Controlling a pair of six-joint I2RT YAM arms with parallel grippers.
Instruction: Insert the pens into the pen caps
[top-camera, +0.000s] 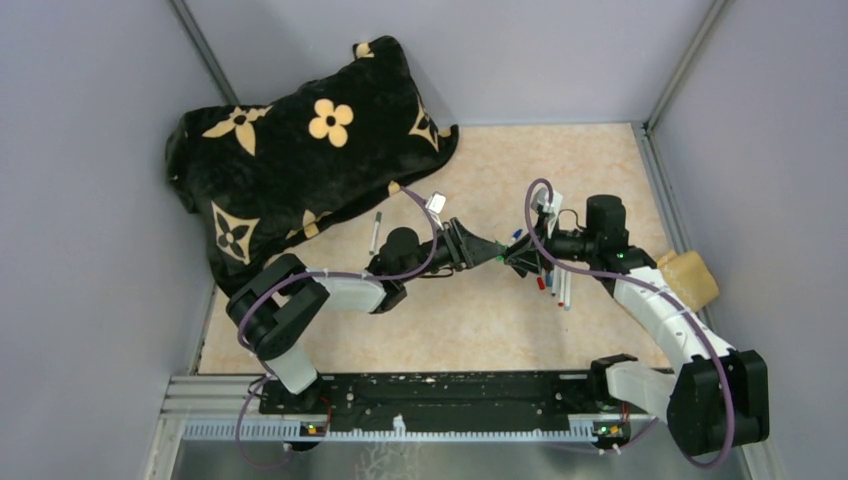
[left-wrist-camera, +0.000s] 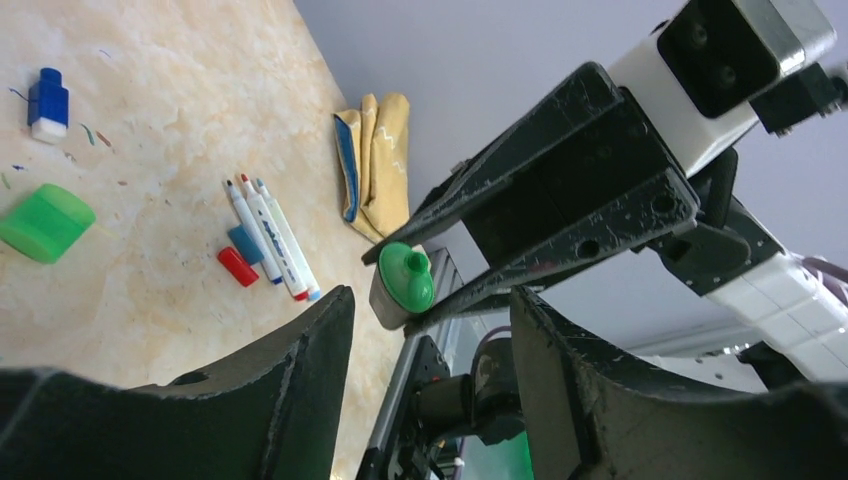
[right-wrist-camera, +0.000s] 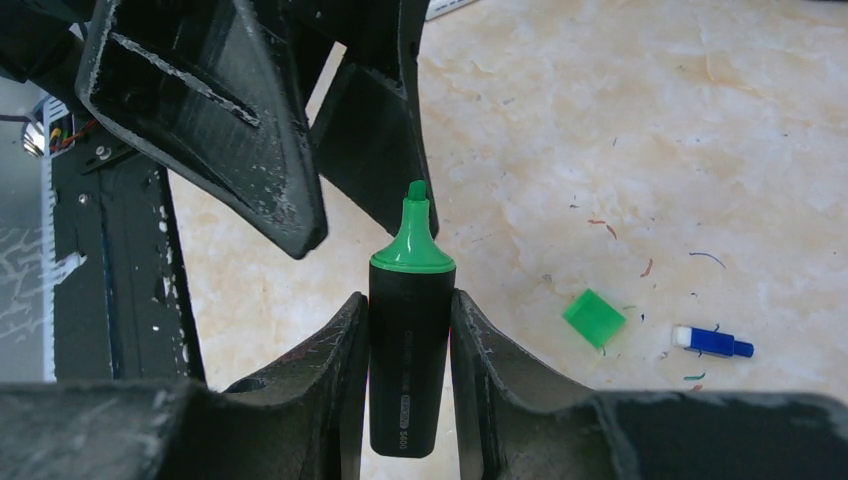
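Note:
My right gripper is shut on a black highlighter with a green tip (right-wrist-camera: 410, 340), held upright above the table. My left gripper stands open, its fingers facing that highlighter's green end, nothing visibly between them. Loose on the table are a green cap (left-wrist-camera: 48, 222), a blue-and-white cap or pen piece (left-wrist-camera: 48, 100), a red cap (left-wrist-camera: 236, 266), a blue cap (left-wrist-camera: 244, 243) and several white pens (left-wrist-camera: 275, 240).
A folded yellow cloth (top-camera: 688, 278) lies at the right edge. A black patterned cushion (top-camera: 300, 160) fills the back left. Another pen (top-camera: 376, 230) lies left of centre. The table front is clear.

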